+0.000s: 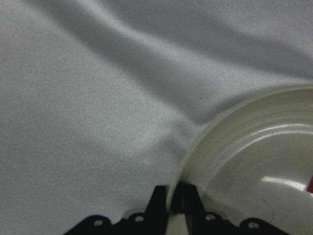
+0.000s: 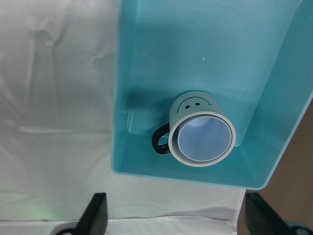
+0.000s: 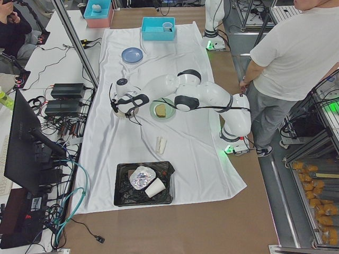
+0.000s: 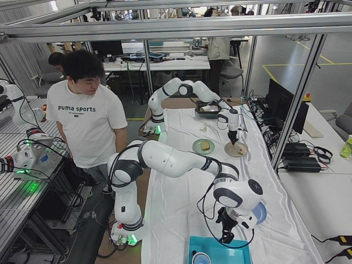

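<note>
My left gripper is closed over the rim of a beige plate (image 1: pixel 254 161), as the left wrist view shows; in the right camera it stands over that plate (image 4: pixel 241 149). A green plate (image 4: pixel 198 144) with a yellow item (image 4: pixel 205 146) lies beside it. My right gripper is open, its fingers apart above the near edge of a blue bin (image 2: pixel 205 44), which holds a smiley mug (image 2: pixel 195 103) with a light-blue cup (image 2: pixel 204 138) inside.
A blue plate (image 3: pixel 132 54) lies near the bin. A black tray (image 3: pixel 122 185) with a foil item and white cylinder is at the near end. A monitor (image 3: pixel 26 143) and cables line the left; a person stands at the right.
</note>
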